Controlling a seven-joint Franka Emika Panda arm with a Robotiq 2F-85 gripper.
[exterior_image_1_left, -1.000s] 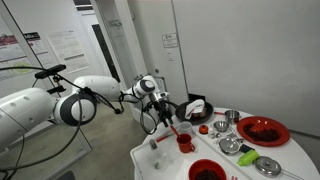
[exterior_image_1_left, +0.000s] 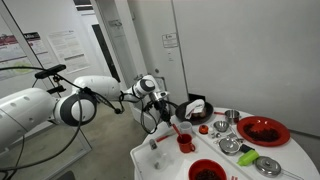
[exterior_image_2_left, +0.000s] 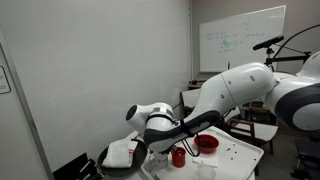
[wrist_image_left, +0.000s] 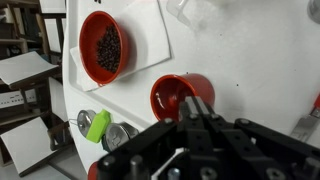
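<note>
My gripper is shut, its dark fingertips together at the lower middle of the wrist view. Nothing shows between them. Just beyond them in that view is a red mug (wrist_image_left: 165, 92), its opening facing the camera; whether the fingers touch it, I cannot tell. In exterior view 1 the gripper hangs over the far left part of the table, close to the red mug (exterior_image_1_left: 185, 146). A red bowl (wrist_image_left: 96, 63) holding dark beans rests on a white napkin (wrist_image_left: 149, 34), clear of the gripper.
A clear cup (wrist_image_left: 186, 9) stands at the top of the wrist view. Toward the right of exterior view 1 lie a wide red plate (exterior_image_1_left: 277, 134), metal pots (exterior_image_1_left: 232, 116) and a green-handled lid (exterior_image_1_left: 249, 158). A dark pan (exterior_image_2_left: 126, 155) holding a white cloth sits near the arm.
</note>
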